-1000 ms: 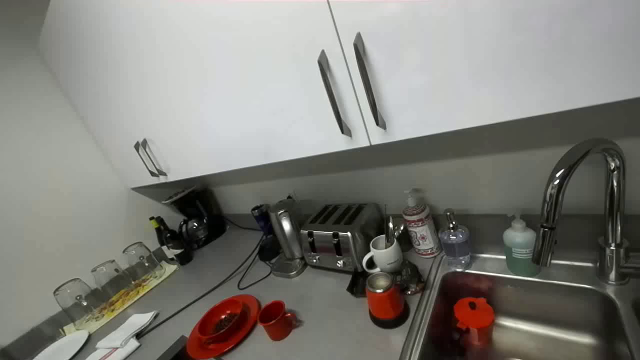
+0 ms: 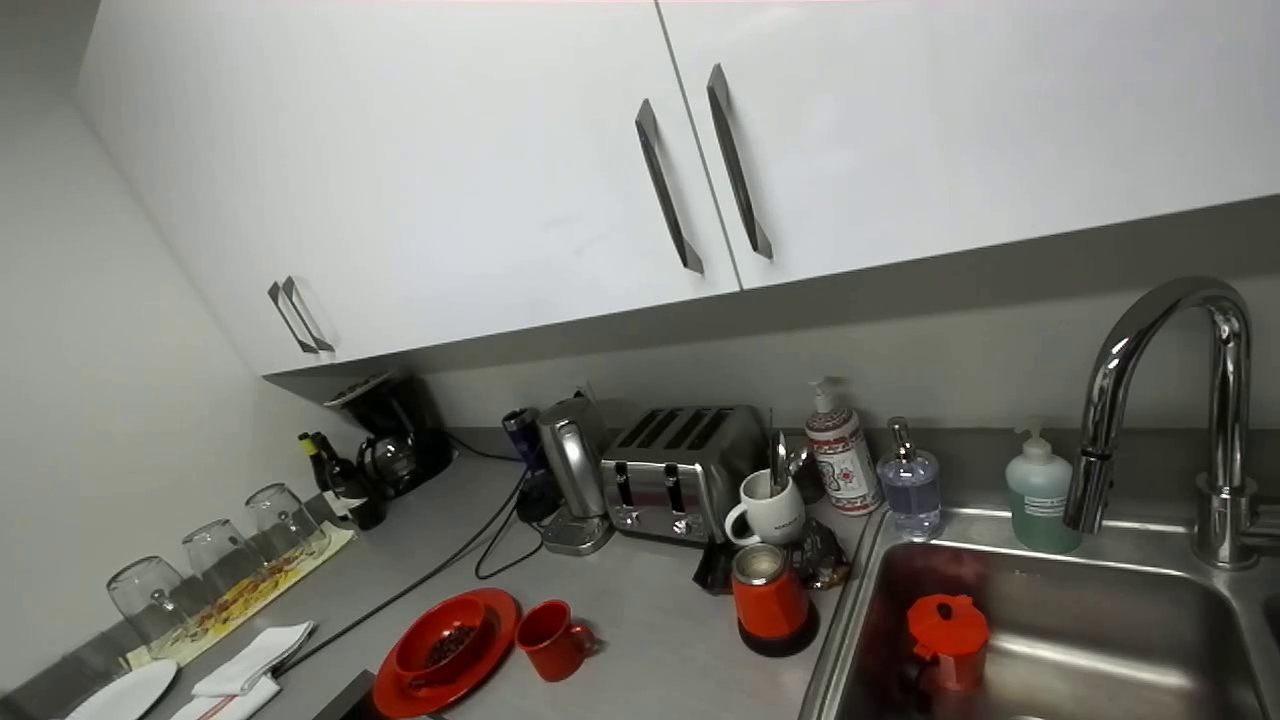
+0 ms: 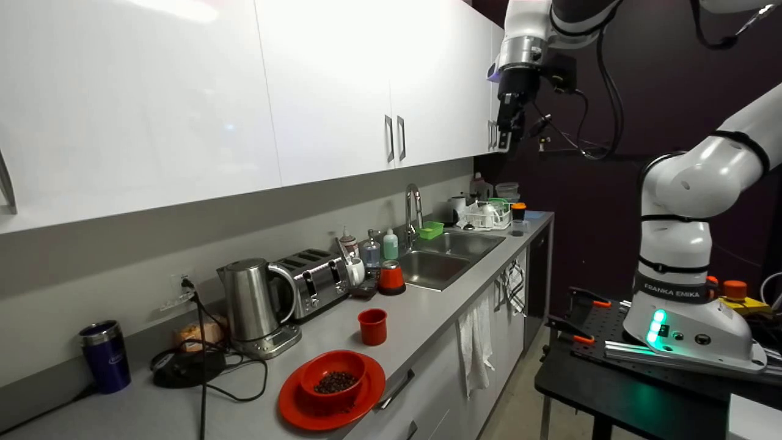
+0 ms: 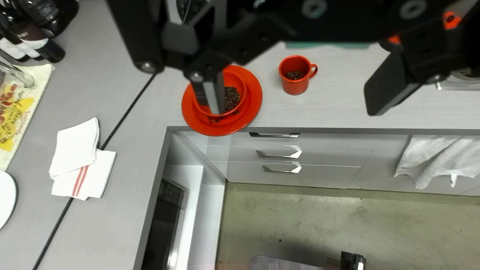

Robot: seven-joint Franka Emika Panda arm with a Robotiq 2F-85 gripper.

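Note:
High above the counter and off to its right side, my gripper [image 3: 506, 143] hangs pointing down. In the wrist view its fingers [image 4: 207, 92] are spread wide with nothing held between them. A red mug [image 4: 295, 81] with dark beans inside stands on the counter. To its left a red bowl [image 4: 240, 90], also holding dark beans, rests on a red plate [image 4: 255, 96]; one finger hides part of the bowl. A red pot [image 2: 956, 648] is in the sink, and an orange-red canister [image 2: 770, 594] with a dark base stands beside the sink.
A toaster [image 2: 684, 474], a steel kettle [image 3: 249, 300] and a white mug [image 2: 768, 510] with utensils line the wall. The faucet [image 2: 1110, 396] rises behind the sink [image 2: 1116, 636]. White cupboards [image 3: 322, 80] overhang the counter. A cable [image 4: 130, 103] crosses it near folded towels [image 4: 76, 148].

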